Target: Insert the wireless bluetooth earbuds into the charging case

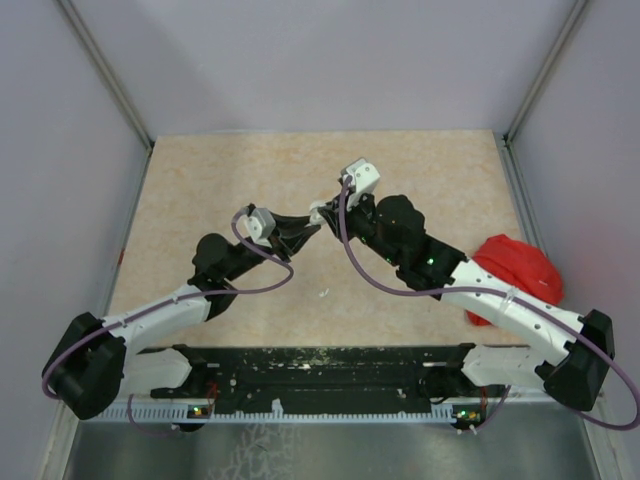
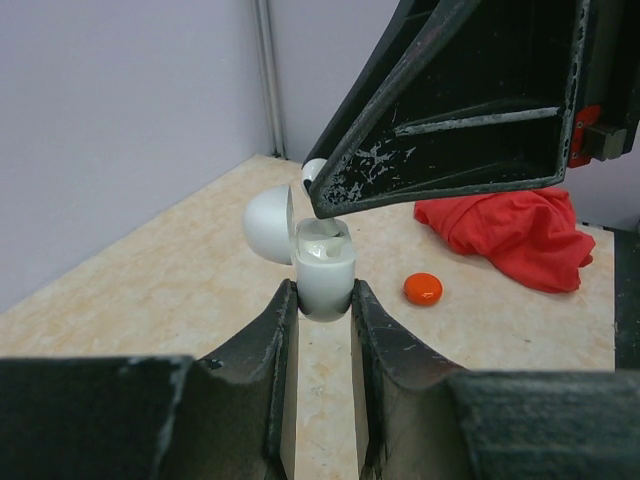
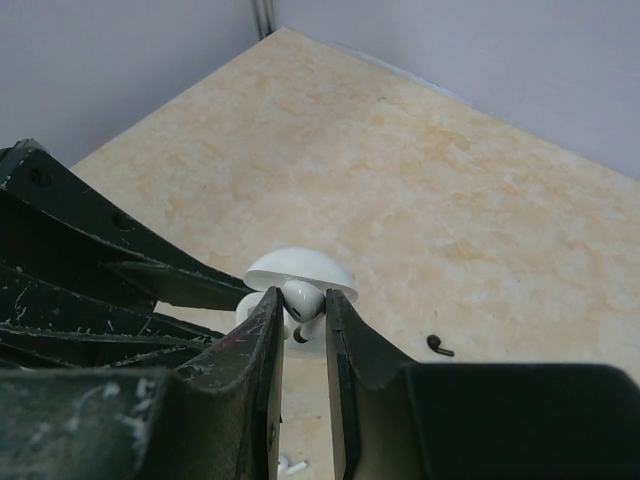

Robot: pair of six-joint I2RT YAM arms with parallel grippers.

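The white charging case (image 2: 323,280) is pinched upright between the fingertips of my left gripper, its rounded lid (image 2: 268,225) swung open. A white earbud (image 3: 303,299) is held between the tips of my right gripper, right at the open case. In the left wrist view the right gripper's dark finger (image 2: 440,120) covers much of the case's top, so how deep the earbud sits cannot be told. Both grippers meet above the table in the top view. A second small white earbud (image 3: 290,466) lies on the table below.
A crumpled red cloth (image 1: 517,268) lies on the right of the table. An orange ball (image 2: 422,289) and a small black piece (image 3: 438,345) rest on the tabletop. The wooden surface (image 1: 240,165) is bare toward the back.
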